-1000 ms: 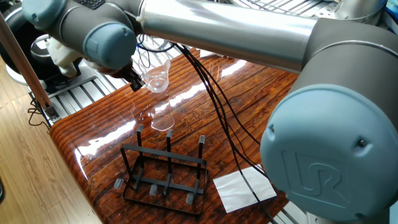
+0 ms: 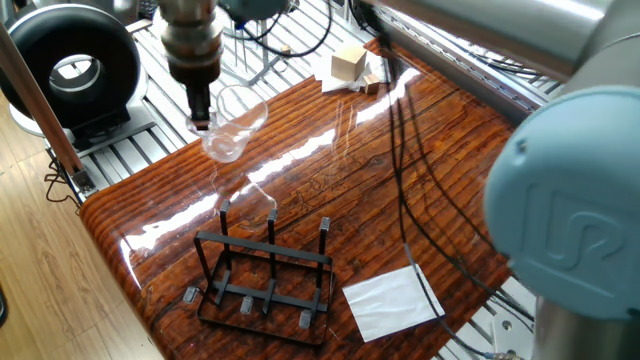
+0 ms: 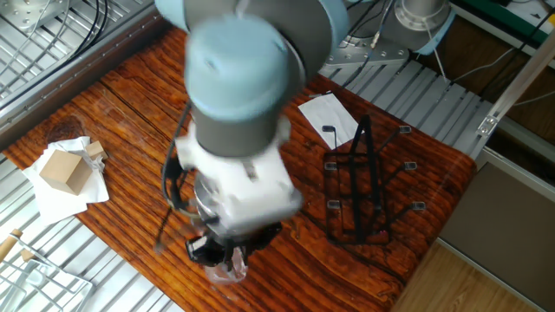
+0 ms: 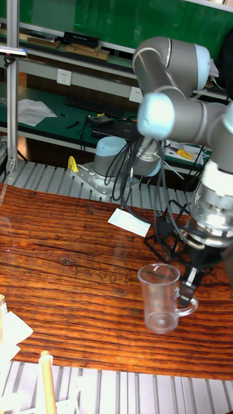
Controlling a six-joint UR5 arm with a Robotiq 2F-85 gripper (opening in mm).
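Note:
A clear glass mug (image 2: 240,115) hangs above the table near its far left edge in exterior view 1. My gripper (image 2: 203,124) points down beside it and is shut on its handle side. In exterior view 3 the mug (image 4: 160,303) is upright, its handle (image 4: 188,308) turned toward the dark fingers (image 4: 191,279). Exterior view 2 shows only a part of the mug (image 3: 227,269) below the gripper, with the arm covering the rest. A black wire rack (image 2: 262,300) with upright prongs stands empty on the table.
A white sheet (image 2: 393,302) lies beside the rack on the glossy wooden table (image 2: 330,215). Wooden blocks (image 3: 66,172) rest on white paper at one edge. Dark cables (image 2: 403,190) hang from the arm. The table's middle is clear.
The gripper has swung from slanted to nearly vertical, and the mug has moved slightly left with it, tilting along. The upper arm has shifted right. The rack and sheet have stayed put.

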